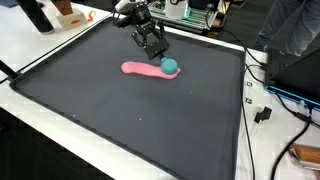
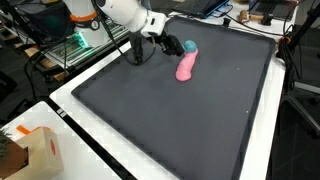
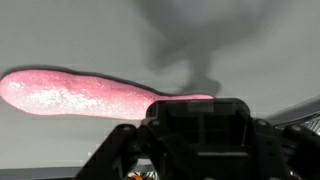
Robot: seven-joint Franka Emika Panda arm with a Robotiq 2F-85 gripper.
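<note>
A long pink piece (image 1: 143, 69) with rounded ends lies flat on the dark table; the wrist view shows most of its speckled length (image 3: 80, 96). At its right end in exterior view 1, a turquoise round object (image 1: 169, 66) overlaps it, also visible in exterior view 2 at the far end (image 2: 191, 46). My gripper (image 1: 160, 56) is low over that end, shut on the turquoise object. Dark fingers (image 3: 150, 140) cover the pink piece's near end in the wrist view, where the turquoise colour is hidden. Whether the turquoise object touches the pink piece, I cannot tell.
The dark tabletop (image 1: 140, 110) is clear in front of and to the right of the pink piece. Cables (image 1: 255, 60) run past its right edge. An orange-and-white item (image 1: 72, 20) is at the back left.
</note>
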